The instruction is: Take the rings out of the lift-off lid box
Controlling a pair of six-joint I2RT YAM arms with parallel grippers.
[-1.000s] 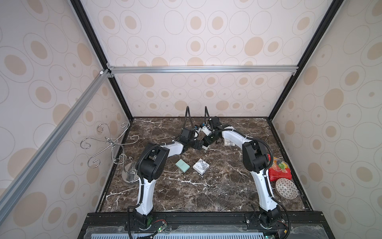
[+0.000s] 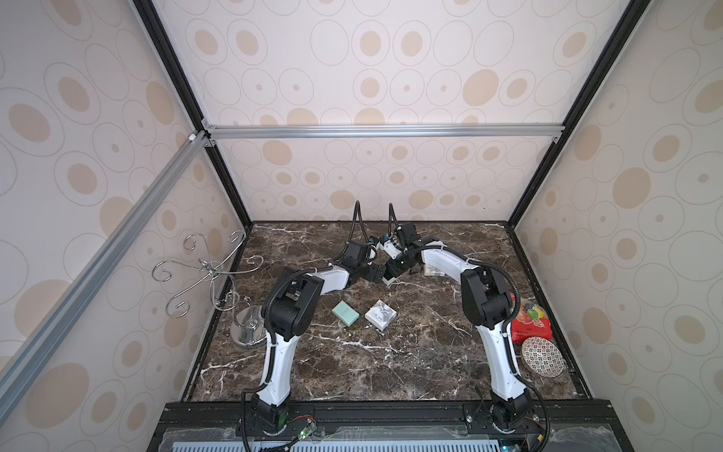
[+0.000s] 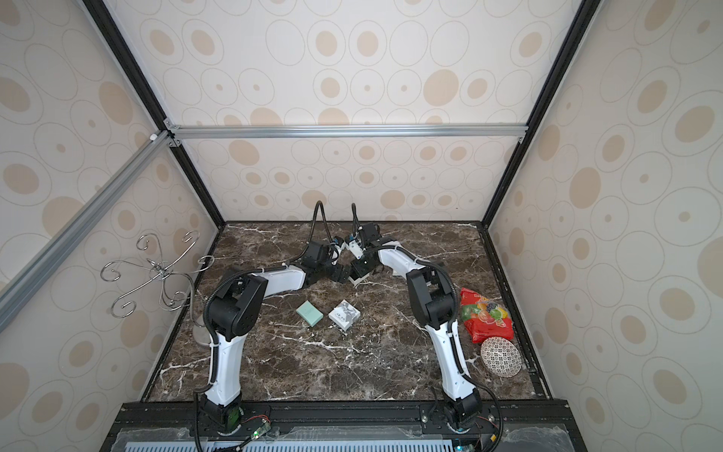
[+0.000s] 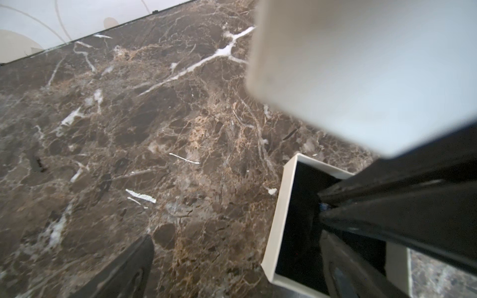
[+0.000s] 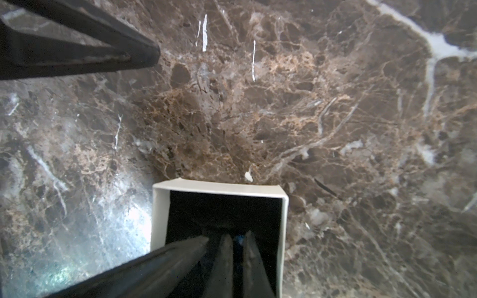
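Note:
A white open box with a black interior (image 4: 280,218) (image 5: 218,208) stands at the back centre of the table, mostly hidden by the arms in both top views. My left gripper is open, one finger over the box and the other outside its wall. My right gripper points down into the box, shut, its tips close together. A small blue glint shows at those tips; I cannot tell what it is, and no ring can be made out clearly.
A mint box (image 2: 345,313) and a white patterned box (image 2: 380,315) lie in front. A red bag (image 2: 531,324) and round lattice piece (image 2: 542,356) are at the right, a metal stand (image 2: 211,267) at the left. The front middle is fairly clear.
My right gripper closed its fingers inside the white open box but caught no ring. My right arm has shifted very slightly to the right in the top left view. My left arm is almost unchanged.

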